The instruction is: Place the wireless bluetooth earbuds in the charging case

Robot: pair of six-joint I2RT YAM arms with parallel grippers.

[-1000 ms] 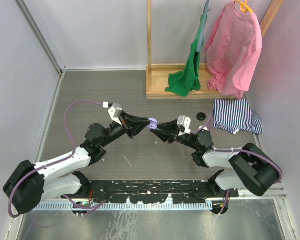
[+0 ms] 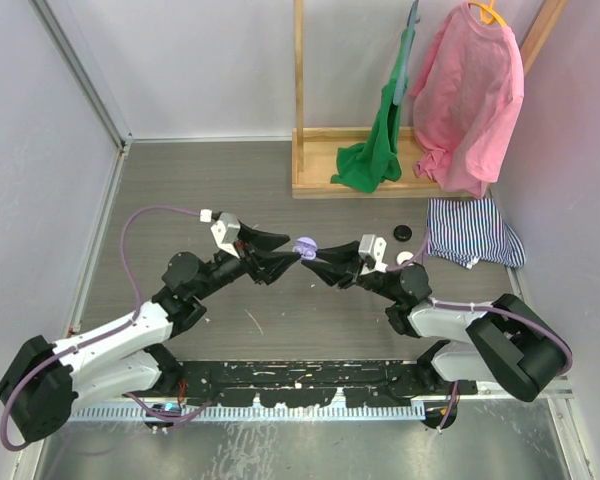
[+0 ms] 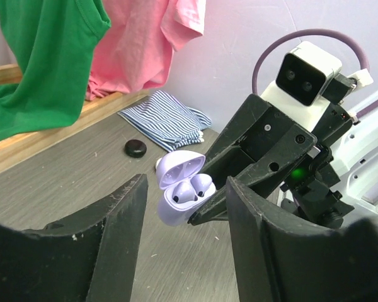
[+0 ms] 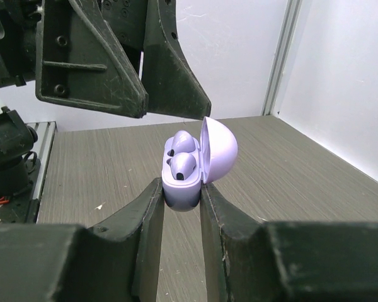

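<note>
Held between the fingertips of my right gripper is the lilac charging case [image 4: 181, 197], its lid [image 4: 220, 150] standing open. Both earbuds sit down in their slots: the far earbud [image 4: 184, 142] and the near earbud [image 4: 183, 165]. The left wrist view also shows the two earbuds side by side in the case [image 3: 174, 211]. My left gripper stands open just off the case, nothing between its fingers. In the top view the two grippers face each other above the table, left gripper [image 2: 295, 247] close by the lid.
A black round object [image 2: 402, 233] and a white round one [image 2: 405, 258] lie right of the middle. Behind are a striped cloth [image 2: 470, 230] and a wooden rack [image 2: 313, 187] with a green garment [image 2: 373, 150] and a pink one [image 2: 475, 95]. Much of the table is bare.
One second ago the left gripper was shut. Each earbud is now down in the case. The left gripper has opened and drawn back slightly.
</note>
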